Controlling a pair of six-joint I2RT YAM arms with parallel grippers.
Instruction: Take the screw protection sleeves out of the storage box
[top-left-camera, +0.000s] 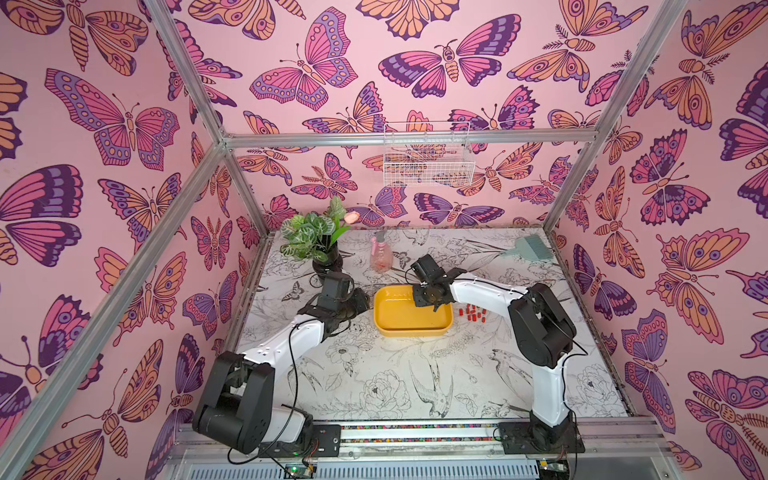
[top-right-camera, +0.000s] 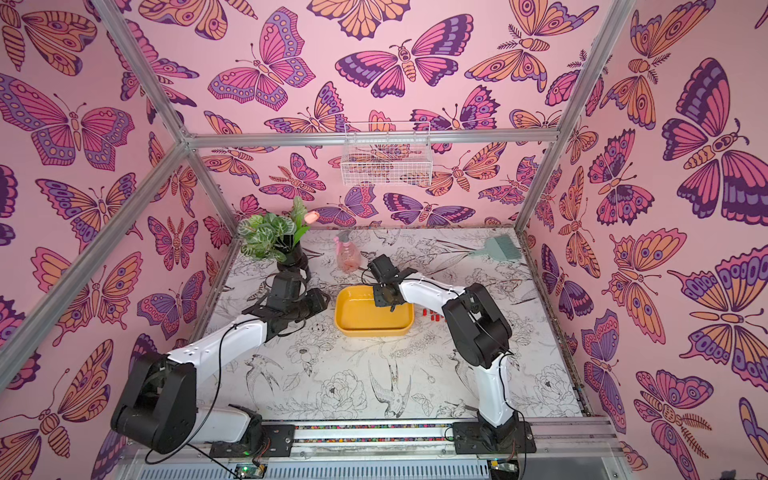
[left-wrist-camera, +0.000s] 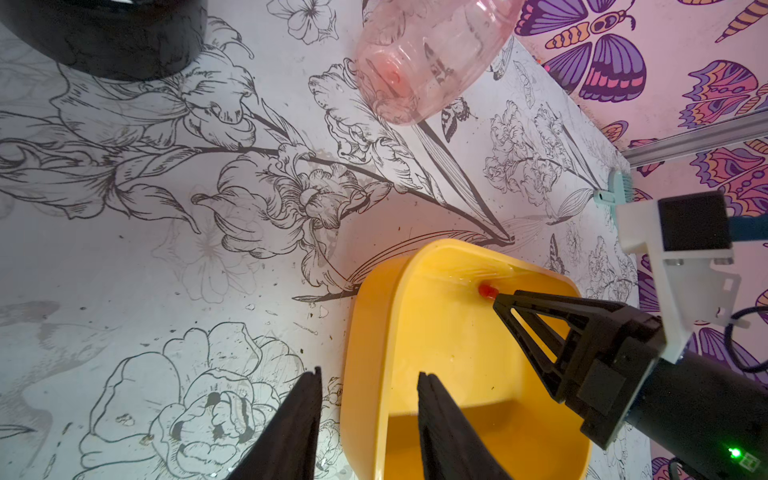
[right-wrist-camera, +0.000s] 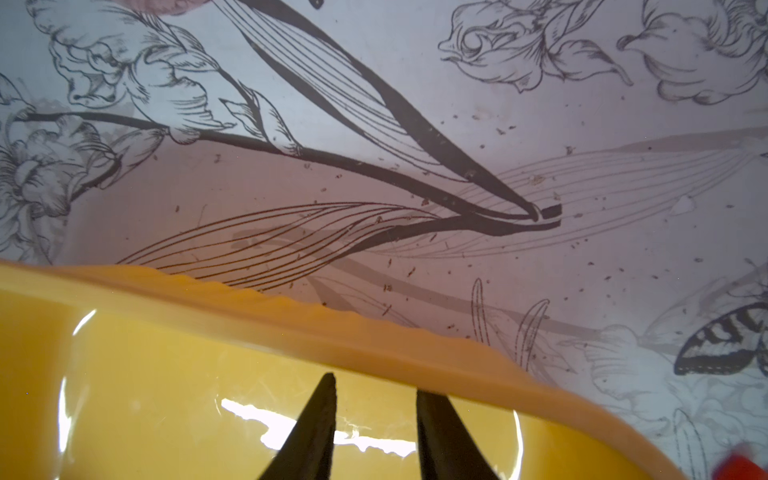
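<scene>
The yellow storage box (top-left-camera: 413, 333) stands mid-table. In the left wrist view a small red sleeve (left-wrist-camera: 487, 290) shows inside it near the far wall, close to the tips of my right gripper. Whether they touch I cannot tell. The right wrist view shows this right gripper part open over the box, with no sleeve visible between its fingers. Several red sleeves (top-right-camera: 433, 315) lie on the table just right of the box. My left gripper is part open and empty, by the box's left side.
Behind the box stands a pink translucent bottle (top-left-camera: 381, 254). A potted plant (top-left-camera: 316, 238) is at the back left, and a teal brush-like item (top-left-camera: 530, 249) at the back right. The front of the table is free.
</scene>
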